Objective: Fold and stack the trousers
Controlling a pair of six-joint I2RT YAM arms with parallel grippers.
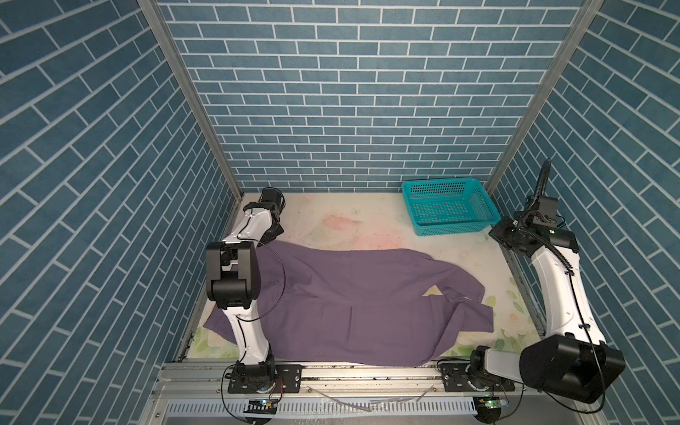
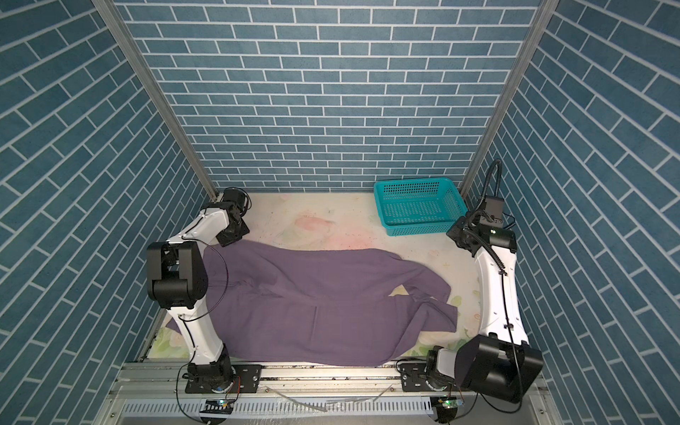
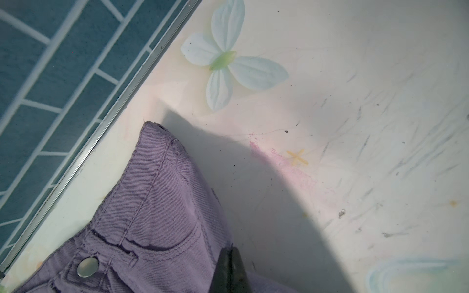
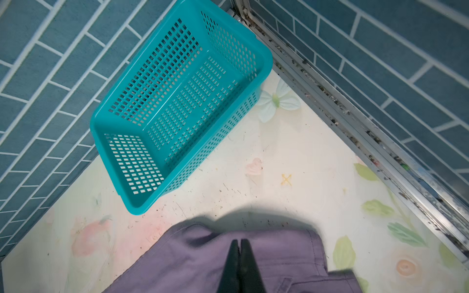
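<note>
Purple trousers point(image 1: 354, 283) lie spread across the front of the table, with a leg end point(image 1: 476, 316) crumpled at the right. In the left wrist view, the waistband point(image 3: 132, 190) with its metal button point(image 3: 88, 267) and a pocket shows close by. My left gripper is shut at the trousers' far left edge, where the cloth comes to a corner at its tips, seemingly pinched. Raised over the right side, my right gripper is shut with nothing visible between its fingers; purple cloth lies below it. The left arm covers part of the trousers' left side.
An empty teal basket point(image 1: 452, 205) stands at the back right, near the right gripper. Bare table point(image 1: 340, 219) lies along the back, left of the basket. Brick-patterned walls point(image 2: 318, 106) close in the back and both sides.
</note>
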